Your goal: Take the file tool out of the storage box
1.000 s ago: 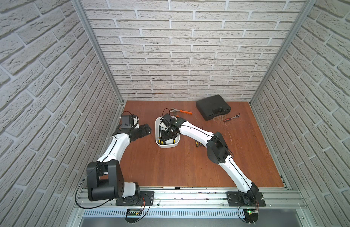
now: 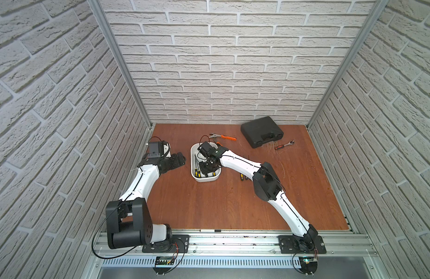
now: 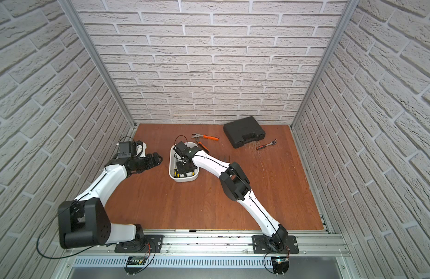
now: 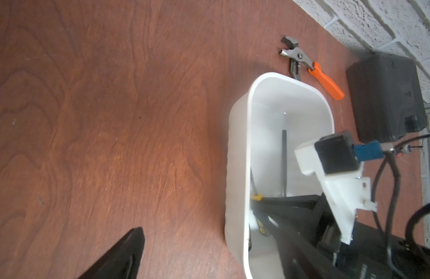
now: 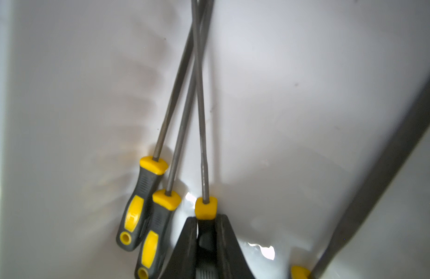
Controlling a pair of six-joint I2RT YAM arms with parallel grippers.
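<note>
Inside the white storage box (image 4: pixel 238 181), my right gripper is shut on the black handle of a file (image 5: pixel 205 209), just below its yellow collar. This file's thin shaft crosses over the shafts of two neighbouring files. Those two, the left file (image 5: pixel 136 209) and the middle file (image 5: pixel 154 241), lie on the box floor with black and yellow handles. A broader file (image 5: pixel 377 190) lies at the right, its handle mostly out of view. My left gripper (image 2: pixel 182 159) stands open and empty left of the box; its fingers (image 4: pixel 124 253) spread wide over bare table.
Pliers with orange grips (image 2: pixel 224 136) lie behind the box. A black case (image 2: pixel 262 131) and a red-handled ratchet (image 2: pixel 284 144) sit at the back right. Several tools (image 2: pixel 243 176) lie right of the box under the right arm. The front table is clear.
The left arm has stayed still.
</note>
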